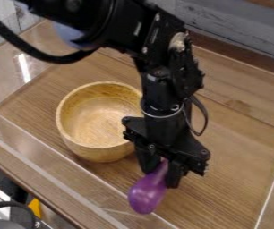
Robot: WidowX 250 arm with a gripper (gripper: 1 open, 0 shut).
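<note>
A purple eggplant (148, 191) hangs at a slant beneath my black gripper (164, 165), which is shut on its narrow upper end near the front middle of the wooden table. The arm reaches down from the top of the view and hides part of the table behind it. Left of the gripper sits a round light wooden bowl (84, 121), whose inside looks empty where visible.
The table (235, 152) is bare to the right. Its front left edge has a clear strip, with cables and a yellow object below it. A grey wall (235, 36) runs along the back.
</note>
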